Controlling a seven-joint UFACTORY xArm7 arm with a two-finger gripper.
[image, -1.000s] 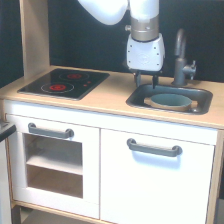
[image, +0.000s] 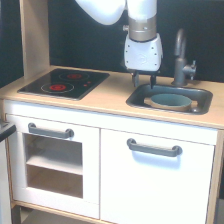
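A white gripper (image: 145, 80) hangs from the arm over the back left rim of the sink, pointing down. Its two dark fingers stand apart, and nothing shows between them. In front of it and to the right, a teal-grey pan or bowl (image: 172, 101) sits in the dark sink basin (image: 203, 103). What seems to be a small light-coloured handle (image: 147, 101) sticks out at its left. There is clear space between the gripper and the pan.
A dark tap (image: 181, 62) rises behind the sink, right of the gripper. The black cooktop (image: 62, 84) lies at the left, with bare wooden counter (image: 112, 95) between it and the sink. Below are an oven front (image: 52, 165) and a white cupboard door (image: 150, 180).
The gripper has shifted very slightly to the left. The pan, sink and everything else look unmoved.
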